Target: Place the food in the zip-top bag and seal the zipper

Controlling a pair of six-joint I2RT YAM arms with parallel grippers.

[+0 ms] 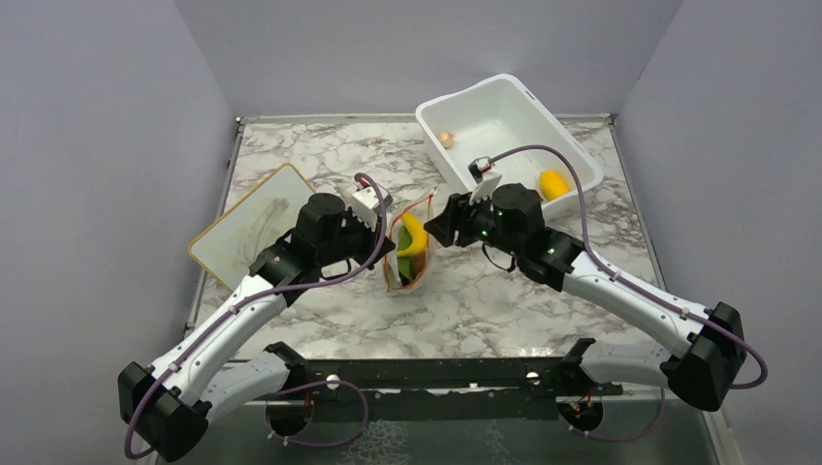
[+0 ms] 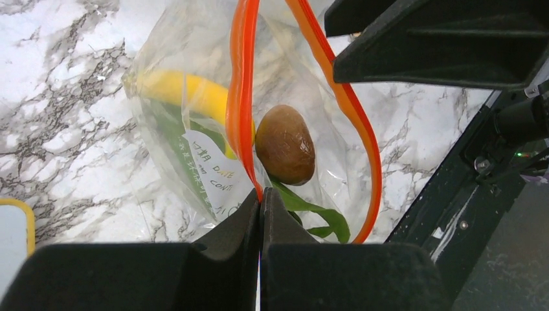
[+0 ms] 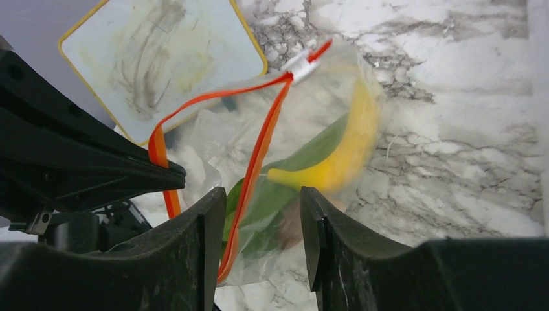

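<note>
The clear zip top bag (image 1: 427,262) stands mouth open at mid-table, its rims edged in orange. Through the plastic I see a yellow banana (image 1: 415,232), a brown egg-shaped food (image 2: 285,144) and green leafy food (image 3: 278,210). One orange rim (image 2: 242,84) runs down into my left gripper, which is shut on it. My right gripper has its fingers parted, close to the bag's other rim (image 3: 259,149); in the right wrist view that rim passes by its left finger, with nothing clamped between the two.
A white bin (image 1: 504,116) at the back right holds a yellow food (image 1: 553,184) and a small tan one (image 1: 446,139). A yellow-edged white board (image 1: 247,218) lies at left. The table front is clear.
</note>
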